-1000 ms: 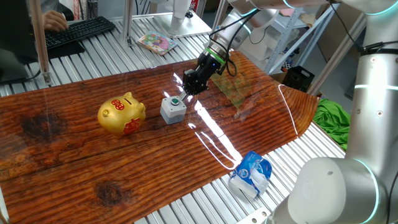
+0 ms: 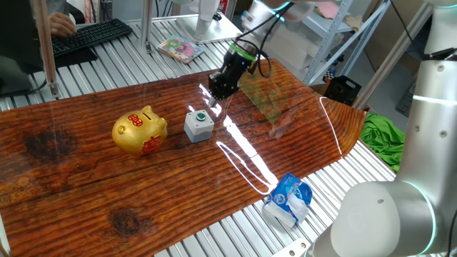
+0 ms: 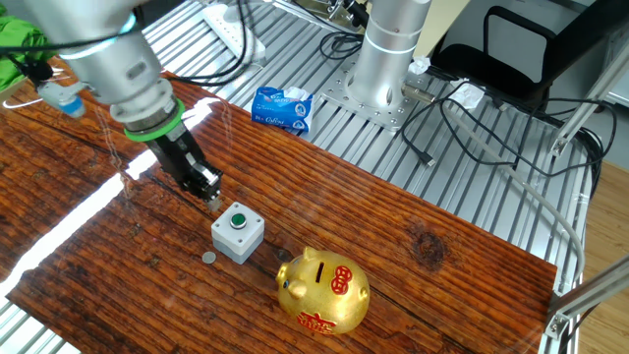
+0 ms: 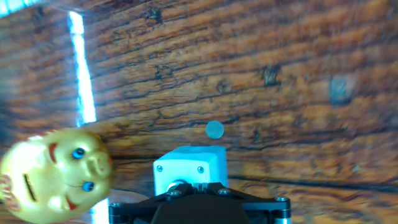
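A white-grey box (image 2: 199, 126) with a round green button (image 2: 201, 116) on top sits on the wooden table, left of the gripper in exterior view 1. My gripper (image 3: 214, 205) points down close beside the box (image 3: 238, 233), its tip a little above the table and apart from the green button (image 3: 238, 221). In the wrist view the fingers of my gripper come together at the bottom, shut with nothing visible between them; they partly cover the box (image 4: 189, 168) and its button. A golden piggy bank (image 2: 140, 131) stands near the box.
A small round disc (image 4: 214, 129) lies flat on the table beside the box. At the table's edge, a blue tissue pack (image 3: 283, 109) rests near the robot base. Bare wood (image 2: 86, 193) fills the near part of the table in exterior view 1.
Over the last second my gripper has drawn slightly away from the button, with the wrist now more upright. The box and piggy bank have stayed in place.
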